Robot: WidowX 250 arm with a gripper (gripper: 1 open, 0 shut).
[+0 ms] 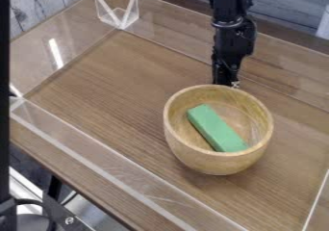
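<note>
A wooden bowl (191,158) sits on the brown table, lower centre right, with a green block (216,128) lying inside it. Just behind the bowl's back rim, the black gripper (226,82) points down at the end of the arm. Its fingertips are small and dark against the wood, with nothing visible held; it looks shut.
A clear, V-shaped plastic piece (117,11) stands at the back left. The table (96,100) is bare across its middle and left, with a dark edge along the left side.
</note>
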